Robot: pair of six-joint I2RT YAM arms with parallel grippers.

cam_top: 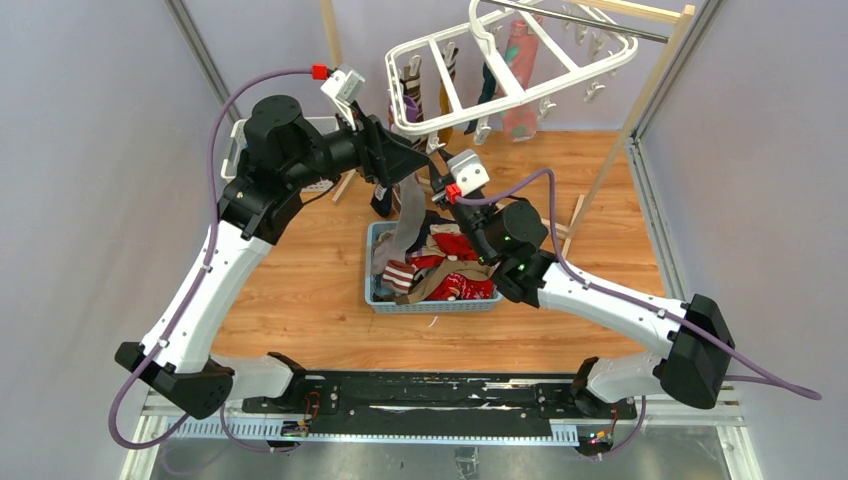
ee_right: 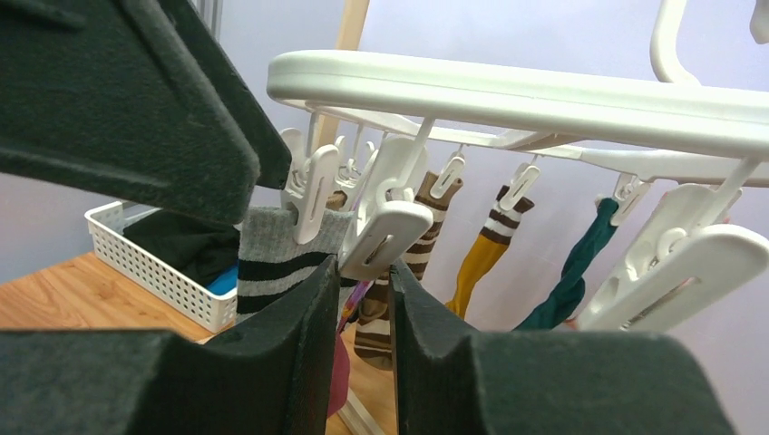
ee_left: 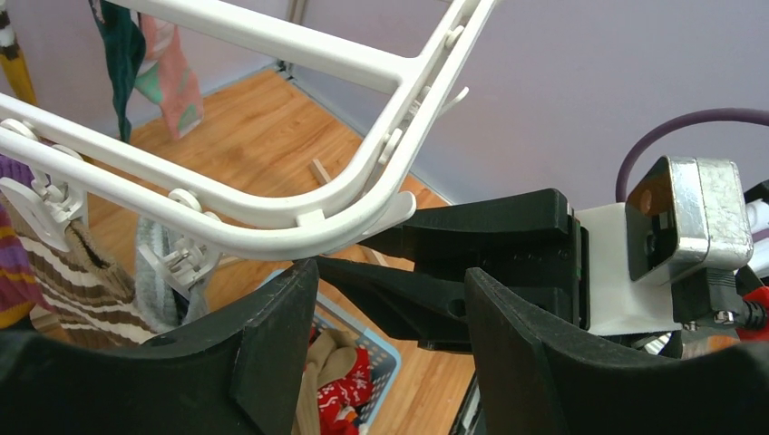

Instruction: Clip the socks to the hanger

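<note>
The white hanger [cam_top: 455,120] is overhead, with socks hanging from several of its clips. At its near left corner, my left gripper is open with nothing between its fingers. My right gripper is just below the rim; its fingers are apart, with the lower end of an empty clip [ee_right: 385,237] between their tips. A grey sock with dark stripes [ee_right: 272,249] hangs from the neighbouring clip [ee_right: 316,195]; its grey length [cam_top: 410,215] shows below my left gripper in the top view. More socks lie in the blue basket [cam_top: 432,307].
A brown striped sock [ee_left: 77,272], a yellow one [ee_right: 479,267] and a green one [ee_right: 573,272] hang further along. Another empty clip [ee_right: 676,276] is to the right. A white basket [ee_right: 163,281] stands behind. The two grippers are very close together.
</note>
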